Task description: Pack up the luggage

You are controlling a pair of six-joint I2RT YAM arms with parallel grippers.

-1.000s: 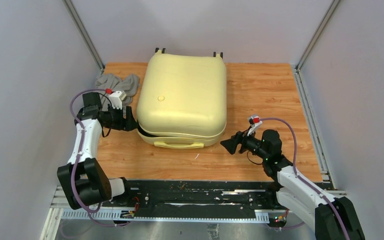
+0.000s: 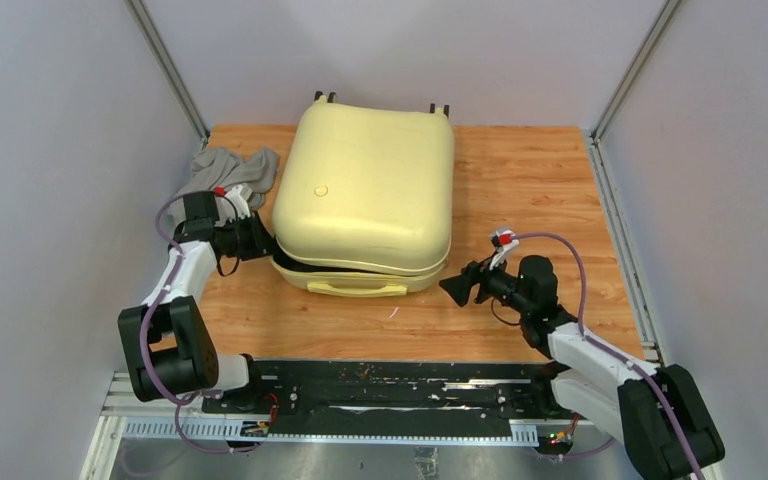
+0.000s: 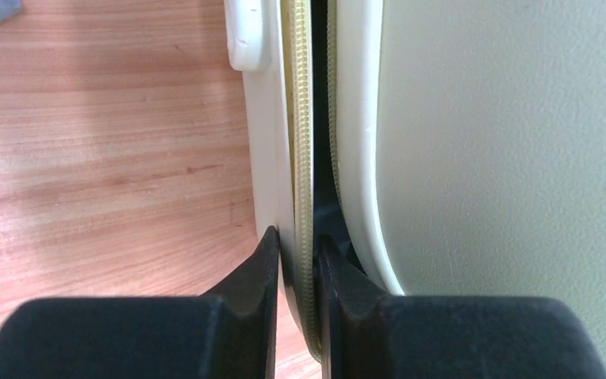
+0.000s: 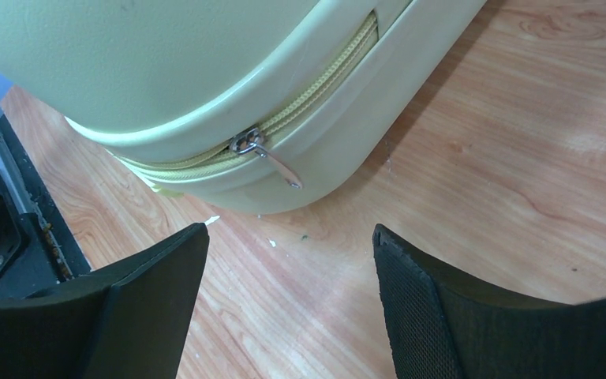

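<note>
The pale yellow suitcase (image 2: 370, 180) lies flat with its lid down, but a dark gap (image 3: 325, 174) runs between lid and base at the left front corner. There, my left gripper has the zipper-edged rim (image 3: 303, 158) of the base between its fingers, one outside the shell and one inside the gap. Off the right front corner, my right gripper (image 2: 464, 296) stands open and empty, apart from the shell. A metal zipper pull (image 4: 284, 170) hangs from the seam at that corner, beyond the right fingertips in the right wrist view.
A grey cloth (image 2: 222, 170) is on the table left of the suitcase, behind the left arm. The wooden table (image 2: 530, 180) is clear to the right. The suitcase handle (image 2: 358, 290) faces the front edge.
My left gripper has shifted slightly at the suitcase's left front corner and narrowed onto the rim. The right arm has moved only a little. The suitcase has barely shifted.
</note>
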